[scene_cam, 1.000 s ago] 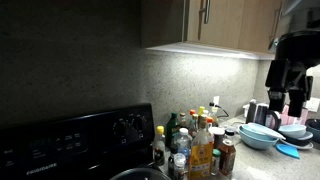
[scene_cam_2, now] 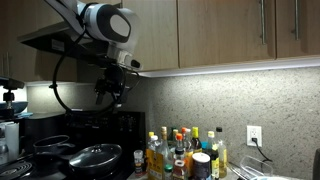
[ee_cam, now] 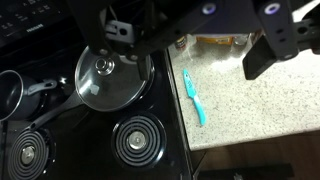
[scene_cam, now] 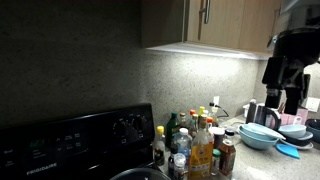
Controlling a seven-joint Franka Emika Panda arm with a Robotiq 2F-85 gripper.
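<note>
My gripper hangs open above the stove and counter, with nothing held between its fingers. From the side, the gripper [scene_cam_2: 110, 92] is high over the cooktop, well clear of the pan. A turquoise knife [ee_cam: 194, 97] lies on the speckled counter [ee_cam: 240, 105], just right of the stove edge. On a burner rests a pan with a glass lid [ee_cam: 108, 80]; the same lidded pan [scene_cam_2: 95, 157] shows from the side. In the first exterior view, the dark arm [scene_cam: 292, 60] fills the right edge and its fingertips cannot be made out.
Several bottles and jars [scene_cam: 200, 150] crowd the counter beside the stove. Blue bowls [scene_cam: 260, 135] stand farther right. A small pot [ee_cam: 14, 95] sits left of the lidded pan. Bare burner coils [ee_cam: 137, 141] lie nearer. Wall cabinets [scene_cam_2: 220, 35] overhang the counter.
The arm at the right edge has shifted slightly. The bottles, bowls and stove look unchanged.
</note>
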